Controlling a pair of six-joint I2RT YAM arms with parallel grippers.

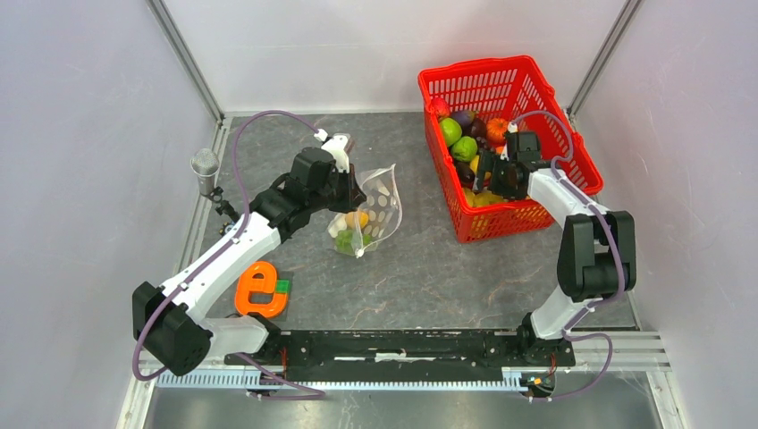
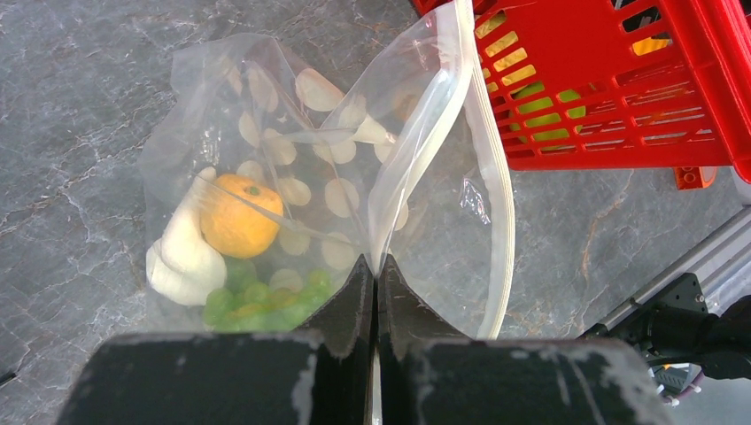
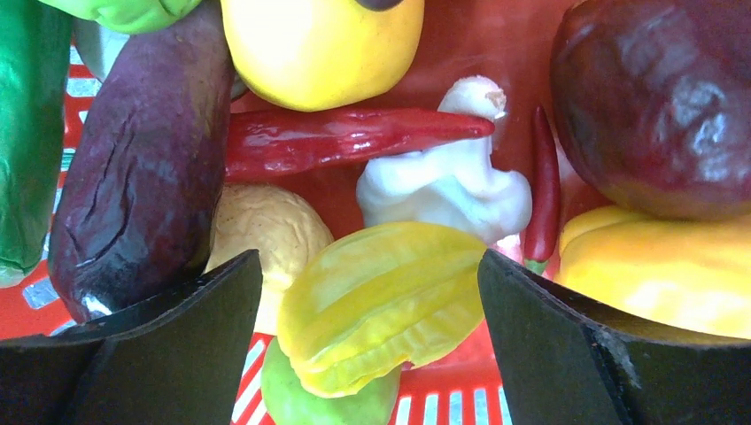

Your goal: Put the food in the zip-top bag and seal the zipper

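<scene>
The zip top bag (image 1: 380, 214) (image 2: 266, 150) holds an orange fruit (image 2: 239, 217), something white (image 2: 181, 261) and green grapes (image 2: 252, 301). My left gripper (image 1: 350, 198) is shut on the bag's upper edge by the zipper. In the red basket (image 1: 429, 134) my right gripper (image 1: 490, 179) stands open over a yellow starfruit-like piece (image 3: 381, 305), with white garlic or ginger-like food (image 3: 443, 199), red chilies (image 3: 328, 137) and an eggplant (image 3: 133, 168) around it.
An orange tool (image 1: 256, 290) with a green part lies at front left. A microphone-like metal cylinder (image 1: 205, 164) stands at the left edge. The grey table (image 1: 420, 286) is clear between bag, basket and front edge.
</scene>
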